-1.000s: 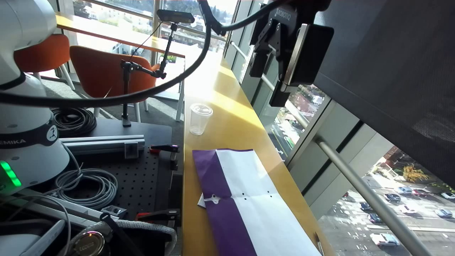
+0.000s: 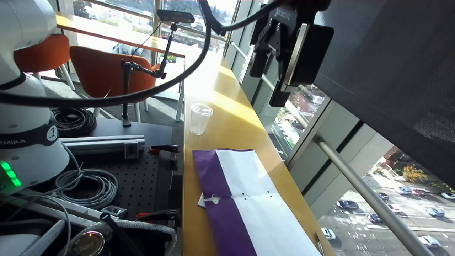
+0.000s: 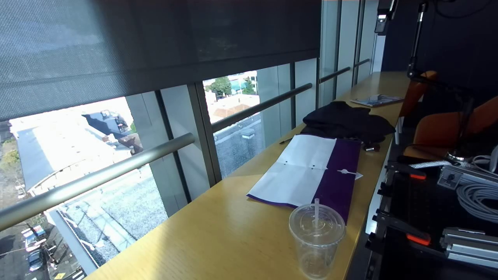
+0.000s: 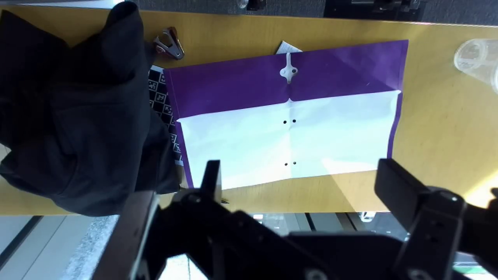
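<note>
My gripper [image 2: 265, 87] hangs high above the table by the windows, its fingers spread wide. In the wrist view the two fingertips stand far apart, with nothing held between them. Below lies an open purple folder [image 4: 233, 88] with a white inner panel, spread flat on the wooden table. A white cutout sits on its purple strip, and a corner of white paper [image 4: 287, 47] pokes out from under it. Past one end of the folder stands a clear plastic cup [image 3: 316, 242] with a lid and straw.
A black cloth garment [image 4: 93, 112] is heaped at the folder's other end, partly over a patterned board [image 4: 161, 100]. Nearby lies a small staple remover [image 4: 169, 44]. Window rails [image 2: 358, 183] run along the far edge. Bare table shows around the cup.
My arm, the folder and the cup have not moved. Only cars outside the window have shifted.
</note>
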